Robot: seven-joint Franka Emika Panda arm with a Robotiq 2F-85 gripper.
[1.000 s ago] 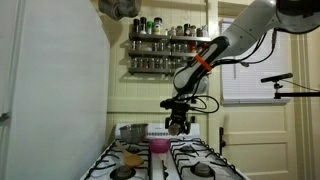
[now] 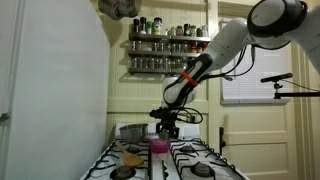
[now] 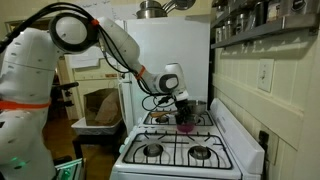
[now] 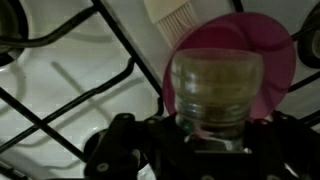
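Note:
In the wrist view a small translucent jar (image 4: 217,80) with a pale end is pinched by my gripper, which is shut on it. Behind it lies a pink bowl (image 4: 272,40), partly covered by the jar. From the front, that bowl (image 2: 159,146) rests on the stove with my gripper (image 2: 168,128) just above it. The second exterior view also places the gripper (image 3: 183,112) over the bowl (image 3: 185,128); the jar is too small and dark to make out clearly there. What the jar contains cannot be told.
A pastry brush (image 4: 174,18) with pale bristles lies beside the bowl. A metal pot (image 2: 132,131) stands at the back left, and a wooden utensil (image 2: 131,158) lies in front of it. Black grates and burners (image 2: 203,170) cover the stove; spice shelves (image 2: 165,46) hang behind.
My gripper has moved left in the first exterior view, from right of the pink bowl to above it. The bowl and the pot have stayed put.

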